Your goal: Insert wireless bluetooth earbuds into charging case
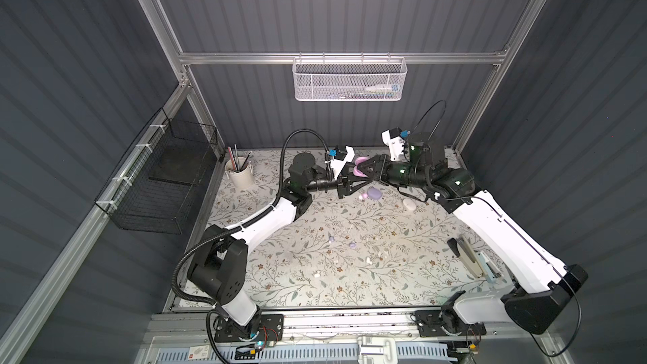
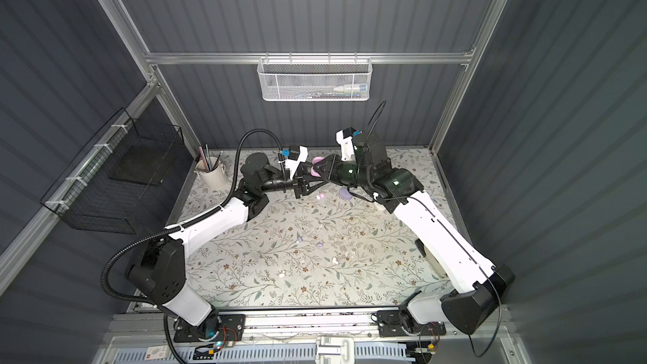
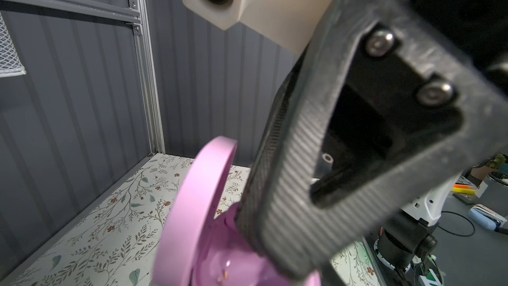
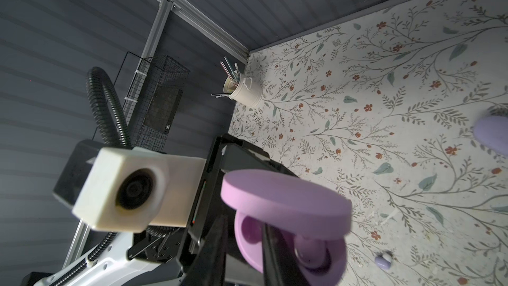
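The pink charging case [image 4: 285, 201] is held in the air with its lid raised. My left gripper [image 1: 351, 180] is shut on it. One rounded earbud [image 4: 311, 252] shows in a well of the case in the right wrist view; the other well looks empty. Reaching in from the right, my right gripper has its fingers parted in front of the case, nothing visible between them. A small pink piece [image 1: 362, 196] shows below the grippers in the top left view; whether it rests on the table cannot be told.
A purple case [image 1: 374, 192] and a white case [image 1: 409, 205] lie on the patterned table below. Small purple buds [image 1: 352, 244] and white buds [image 1: 368, 261] are scattered nearer the front. A pen cup [image 1: 240, 174] stands at the back left.
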